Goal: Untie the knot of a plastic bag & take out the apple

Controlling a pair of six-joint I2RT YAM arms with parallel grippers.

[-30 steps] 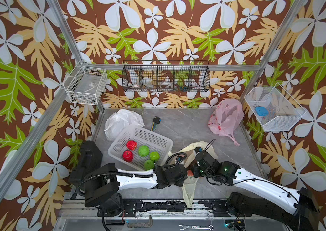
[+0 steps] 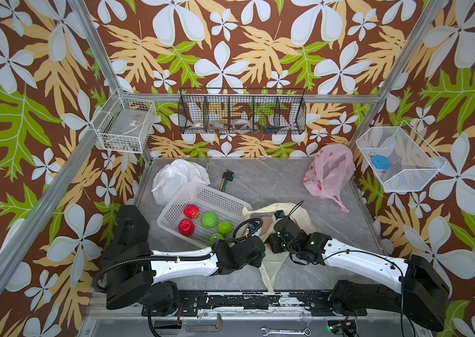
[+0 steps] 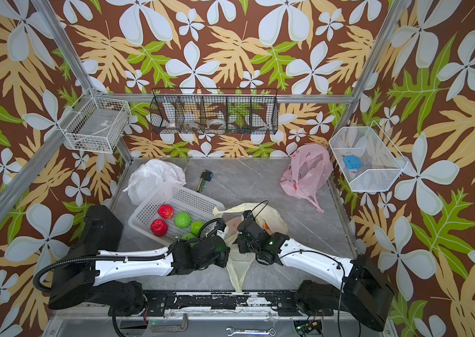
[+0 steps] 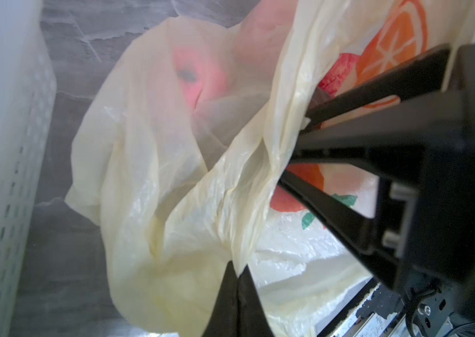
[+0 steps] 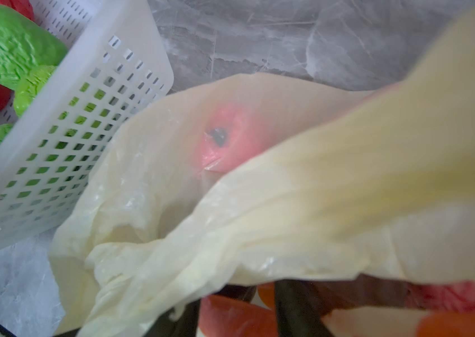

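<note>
A cream plastic bag point(image 2: 273, 269) lies crumpled on the table under both grippers, with pink and red fruit showing through it point(image 5: 231, 134). In the left wrist view my left gripper is shut on a twisted strand of the bag. My right gripper reaches inside the bag under a fold, partly open, with orange-red shapes showing between its fingers; what, if anything, it grips is unclear.
A white perforated basket point(image 2: 167, 216) with red and green fruit stands left of the bag. A white bag point(image 2: 175, 179) lies behind it, a pink bag point(image 2: 327, 174) at back right. Free table lies at centre back.
Both arms have shifted left, and the cream bag with them; its upper part now stretches further left toward the basket's edge.
</note>
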